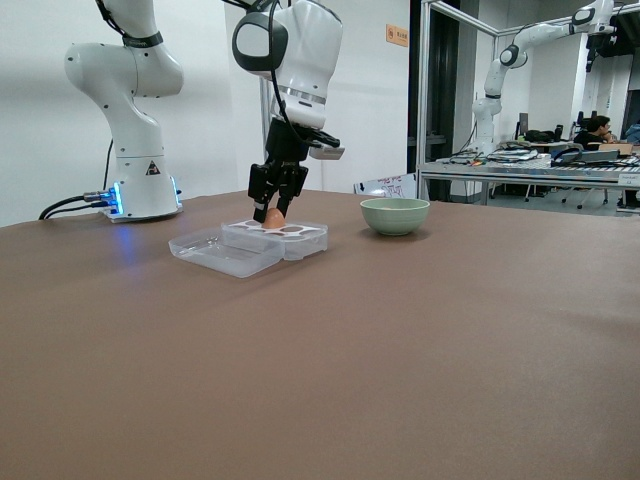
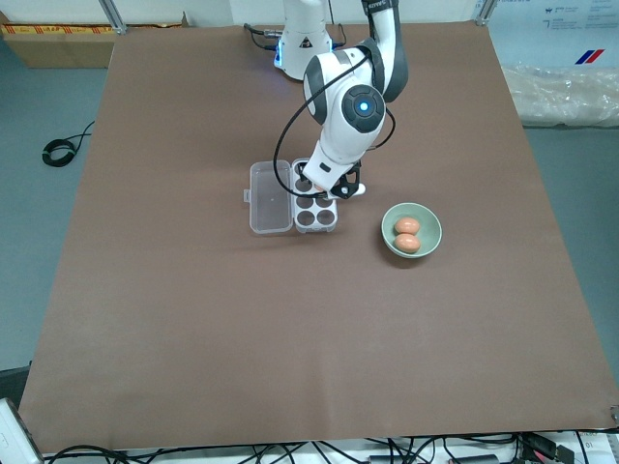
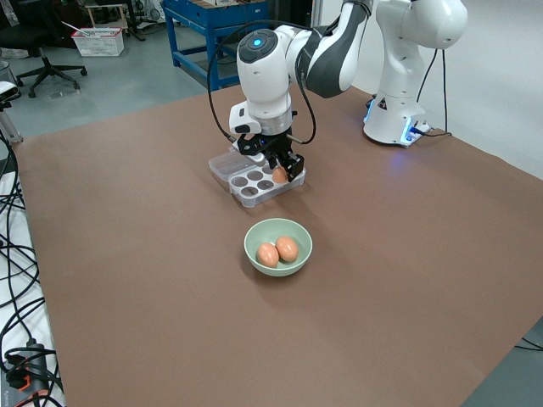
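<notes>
The black gripper is low over the plastic egg box, its fingers around a brown egg at one cup of the tray; whether they press on it is not clear. The box's clear lid lies open beside the cups, several of which are empty. A green bowl holding two brown eggs stands apart from the box, to its right in the left and top views. In the left view the gripper is mostly hidden behind the wrist.
The brown table is clear in front of the box and bowl. The robot's white base stands behind the box. Cables run along one edge of the table.
</notes>
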